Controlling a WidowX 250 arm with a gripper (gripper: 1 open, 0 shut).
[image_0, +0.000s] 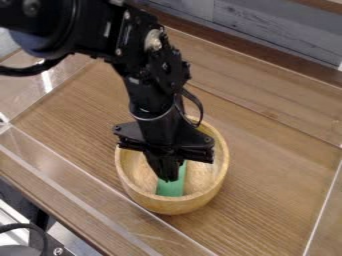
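A shallow light-wood bowl (203, 196) sits on the wooden table, holding a green object (171, 183). My black gripper (166, 164) hangs down from the top left over the bowl, its tips low inside it just above the green object and partly overlapping it in this view. The gap between the fingertips is too small to make out; the gripper looks shut, and the green object's upper part is hidden behind it.
The bare wooden table (274, 150) is clear to the right and behind the bowl. A pale wall runs along the back. A dark cable lies at the lower left.
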